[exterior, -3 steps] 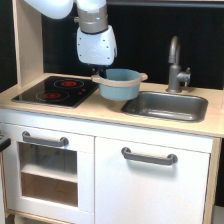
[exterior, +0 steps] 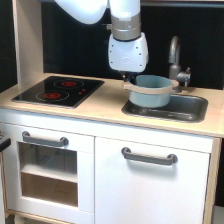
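A light blue pot (exterior: 152,98) with pale handles is upright at the sink (exterior: 181,110), over the basin's left part. Whether its base touches the basin floor cannot be seen. My gripper (exterior: 128,77) reaches down from above to the pot's left side. It appears shut on the pot by the rim or handle there; its fingers are small and dark, so the exact contact is hard to make out.
A black stovetop (exterior: 58,91) with two red-marked burners lies bare on the left of the wooden counter (exterior: 96,107). The dark faucet (exterior: 176,66) rises close behind the pot's right side. Cabinet doors below carry grey handles.
The pot has moved right with my gripper, from the counter area between stovetop and sink to over the sink. It also appears slightly lower.
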